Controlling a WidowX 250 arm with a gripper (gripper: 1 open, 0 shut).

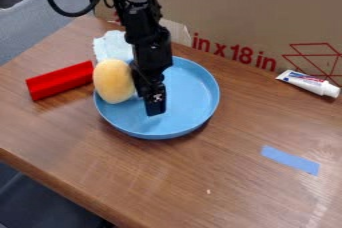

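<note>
A blue plate (189, 118) rests on the wooden table. On its left side is a rounded yellow object (112, 81). My black gripper (146, 100) reaches down from the top into the plate, just right of the yellow object, with its tip low over the plate. The gripper is open; the arm hides part of the plate and whether the fingers touch the yellow object is hard to tell.
A red block (59, 81) lies left of the plate, with a white crumpled item (112, 45) behind. A white tube (309, 84) lies at the right, before a cardboard wall (261, 12). Blue tape (290, 160) is on the table's clear right front.
</note>
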